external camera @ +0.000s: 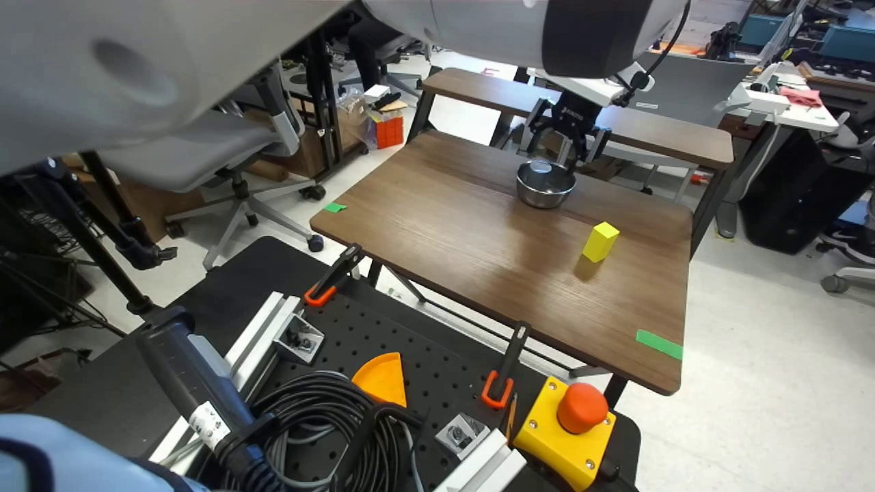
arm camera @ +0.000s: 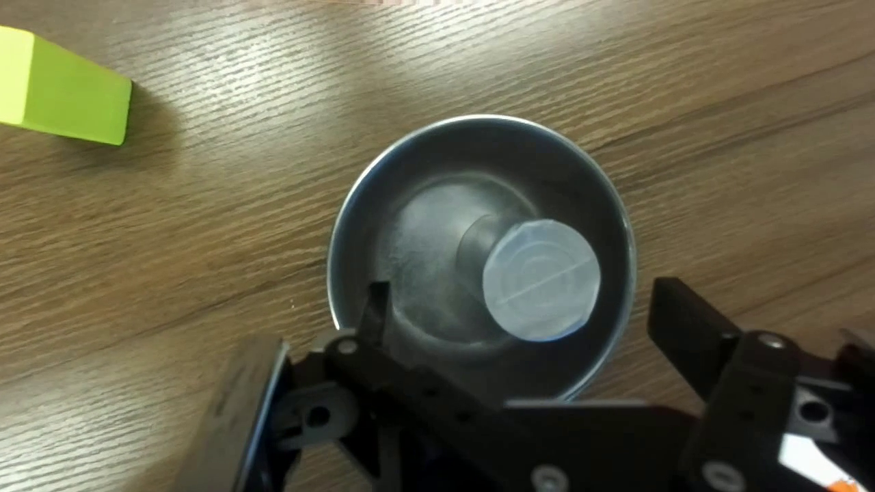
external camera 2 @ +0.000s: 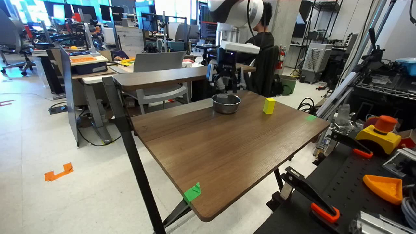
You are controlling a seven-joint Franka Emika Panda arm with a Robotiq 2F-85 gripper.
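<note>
A shiny metal bowl (external camera: 545,195) stands upright toward the back of the brown table (external camera: 459,221). Inside it, in the wrist view, is a pale round-topped cylinder (arm camera: 541,279), right of the bowl's centre. My gripper is open above the bowl, one fingertip over the left part of the bowl and the other out to the right of its rim, with nothing held between them. Apart from the bowl, a yellow block (external camera: 601,242) stands upright on the table; its yellow-green side shows at the wrist view's upper left.
A raised shelf (external camera 2: 163,78) runs along the table's back edge, close behind the gripper. Green tape (external camera: 659,344) marks a front corner. In front stands a black pegboard bench with clamps (external camera: 506,365) and a yellow box with a red button (external camera: 582,408). The table's middle is clear.
</note>
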